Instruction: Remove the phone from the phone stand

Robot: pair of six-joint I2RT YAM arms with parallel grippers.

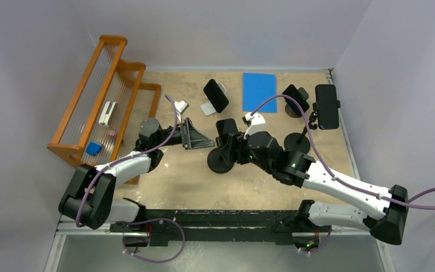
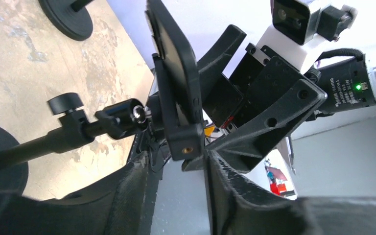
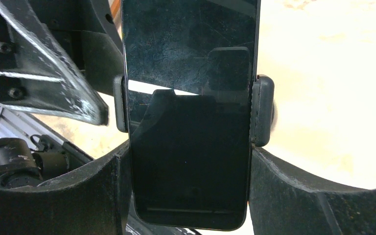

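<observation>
A black phone (image 3: 191, 122) sits in the clamp (image 3: 262, 110) of a black stand, whose round base (image 1: 220, 164) rests on the table. My right gripper (image 1: 233, 148) is shut on the phone's lower part, with one finger (image 3: 259, 183) along each side edge. The clamp's side arms still hug the phone just above those fingers. My left gripper (image 1: 213, 144) is partly open on the left side of the stand. In the left wrist view its fingertips (image 2: 142, 161) lie near the clamp's lower end (image 2: 186, 142), with nothing visible gripped between them.
Other phones stand nearby: one on a white stand (image 1: 208, 109), and two at the right (image 1: 297, 99). A blue sheet (image 1: 259, 92) lies at the back. The wooden shelf (image 1: 113, 56) takes up the left. The table's front middle is clear.
</observation>
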